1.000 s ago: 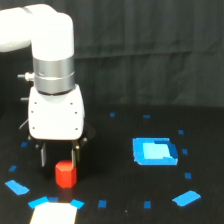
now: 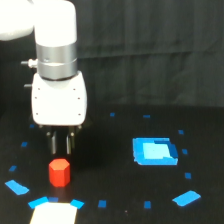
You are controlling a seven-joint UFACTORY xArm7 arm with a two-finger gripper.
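A red block (image 2: 60, 173) rests on the black table at the left, with an angled, six-sided outline. My gripper (image 2: 60, 149) hangs just behind or above it, with its dark fingers pointing down. A gap shows between the fingers, narrower than their widest, and I see nothing held in it. The fingertips end close to the block's upper edge; whether they touch it cannot be told.
A blue square holder (image 2: 136, 151) with a pale middle lies at the right. A cream square (image 2: 52, 213) is at the bottom left, cut off by the frame. Blue tape pieces (image 2: 186, 198) mark the table. The area between block and holder is clear.
The gripper has risen slightly, and its fingers stand closer together. The red block has shifted a little left and turned, so that a corner faces the camera.
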